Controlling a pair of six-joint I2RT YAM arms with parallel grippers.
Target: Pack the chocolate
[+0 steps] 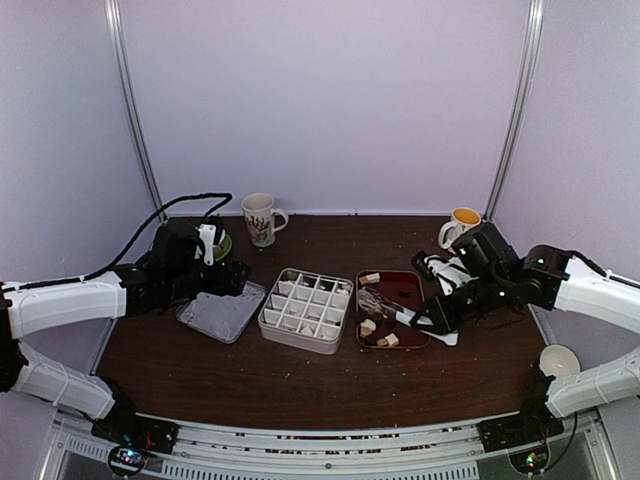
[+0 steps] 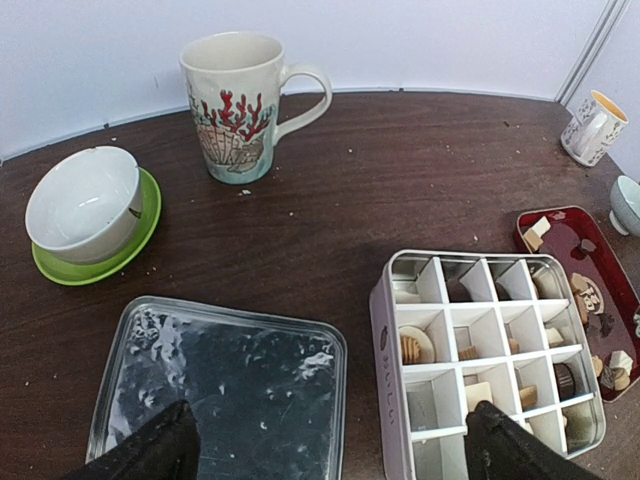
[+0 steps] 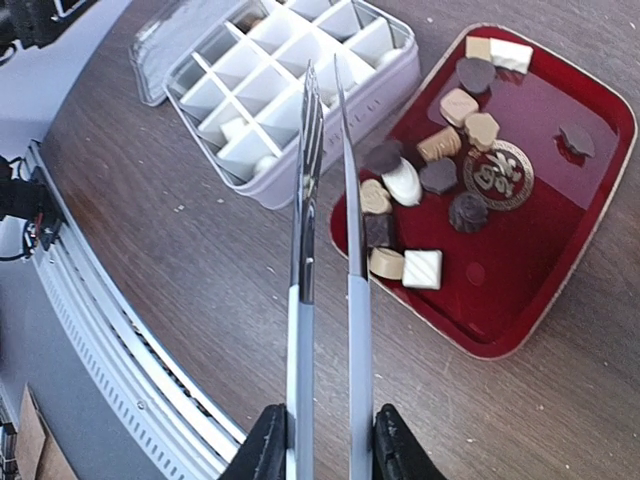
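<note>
A white compartment box with several chocolates in its cells sits mid-table. The red tray of assorted chocolates lies to its right, and the clear lid to its left. My left gripper is open above the lid and box's left side, holding nothing. My right gripper is shut on long metal tongs, whose tips hang over the gap between box and tray. I cannot tell whether anything is between the tips; none shows.
A tall mug and a white bowl on a green plate stand at the back left. A yellow-lined mug stands at the back right. The front of the table is clear.
</note>
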